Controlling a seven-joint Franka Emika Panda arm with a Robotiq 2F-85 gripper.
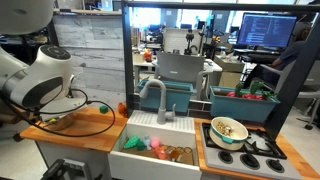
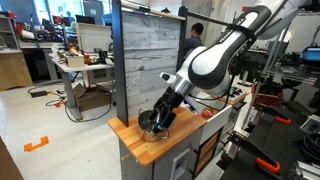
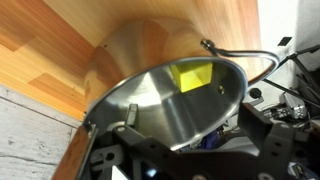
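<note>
A shiny metal pot [image 3: 152, 92] with a wire-like handle [image 3: 238, 51] fills the middle of the wrist view. Inside it lie a yellow block [image 3: 192, 74] and a whitish item at the bottom, partly hidden. My gripper is open over the pot, its dark fingers spread apart along the lower edge of the view. In exterior view 2 the same pot [image 2: 150, 122] stands on the wooden counter, with my gripper [image 2: 160, 108] right above or at its rim; contact cannot be made out. The arm largely hides this spot in exterior view 1.
A green item [image 1: 103, 109] and an orange one [image 1: 122, 108] lie on the counter right of the arm. Beyond are a sink [image 1: 135, 168] holding colourful items, a faucet [image 1: 157, 95] and a stove [image 1: 245, 165] with a bowl [image 1: 229, 131]. A grey board [image 1: 92, 70] stands behind the counter.
</note>
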